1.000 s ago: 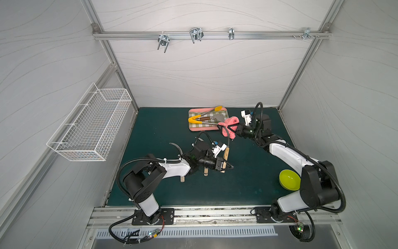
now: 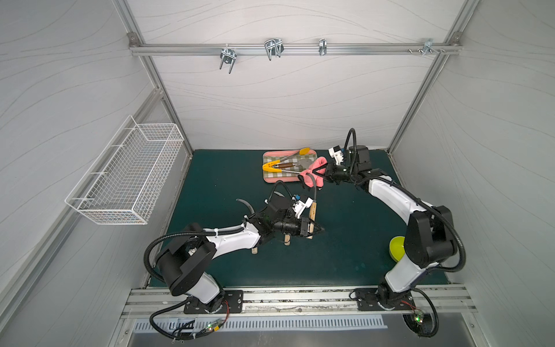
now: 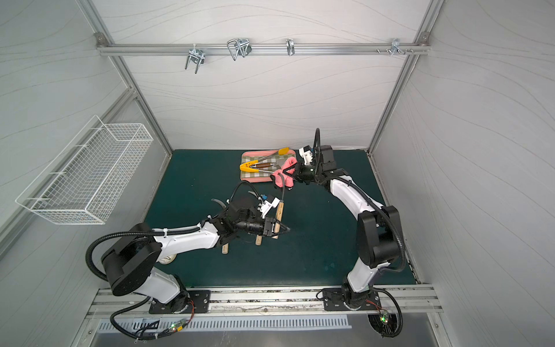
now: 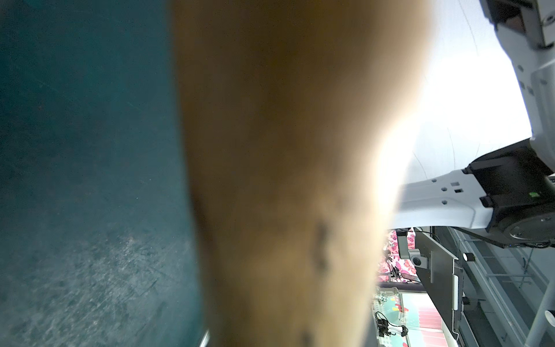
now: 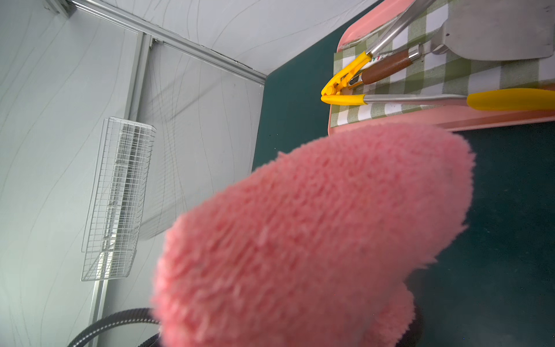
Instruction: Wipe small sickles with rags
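My left gripper (image 2: 313, 230) is shut on the wooden handle of a small sickle (image 2: 312, 211); in the left wrist view that handle (image 4: 289, 173) fills the middle, blurred and close. The grey curved blade points away toward the back. A fluffy pink rag (image 2: 316, 167) is gripped by my right gripper (image 2: 319, 170), next to the upper end of the blade. Whether cloth and metal touch is hard to tell. The right wrist view shows the rag (image 5: 323, 231) bunched up, hiding the fingers. More sickles lie under the left arm, one with its blade (image 2: 245, 204) showing.
Behind the rag a pink tray (image 2: 267, 177) holds yellow-tipped tongs (image 5: 347, 75) and a spatula (image 5: 497, 29). A green bowl (image 2: 396, 248) sits at the right, partly behind the right arm. A white wire basket (image 2: 130, 173) hangs on the left wall. The table's front middle is clear.
My right arm has swung back and to the left, taking the rag a little further toward the tray. It now covers part of the green bowl. The left arm has shifted slightly leftward with the sickle.
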